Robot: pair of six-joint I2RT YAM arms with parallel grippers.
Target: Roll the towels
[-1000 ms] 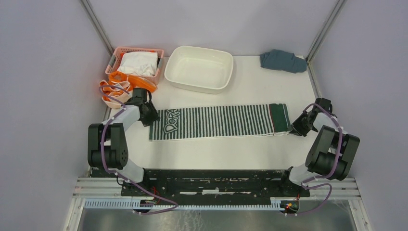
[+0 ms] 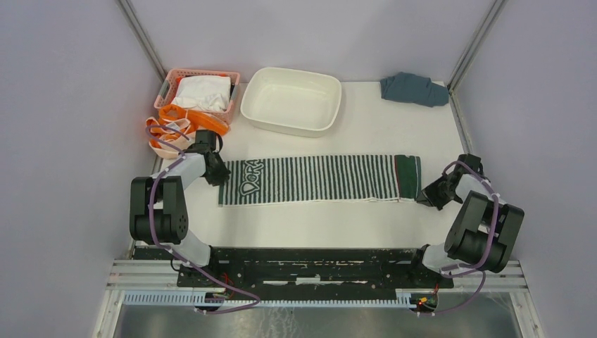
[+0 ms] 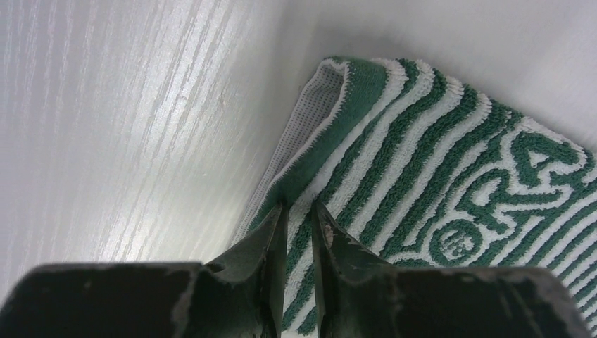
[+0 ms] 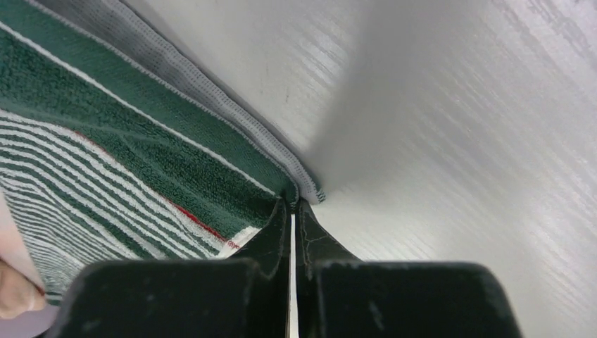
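Note:
A long green-and-white striped towel [image 2: 317,178] lies flat across the table, folded lengthwise, with a solid green band [image 2: 407,176] at its right end. At its left end my left gripper [image 2: 222,182] hovers over the edge. In the left wrist view its fingertips [image 3: 279,215] stand a little apart, with stripes of the towel visible between them. My right gripper [image 2: 423,201] is at the near right corner of the towel. The right wrist view shows its fingers [image 4: 270,236] shut on that corner, where the green edge and grey underside meet.
A white tub [image 2: 292,101] stands behind the towel. To its left are a pink basket [image 2: 234,98] with white cloth and an orange bag [image 2: 211,122]. A folded blue-grey cloth [image 2: 414,89] lies at the back right. The table's front strip is clear.
My right gripper has moved slightly left and toward the front, bringing the towel's near right corner with it. The left gripper has shifted only slightly.

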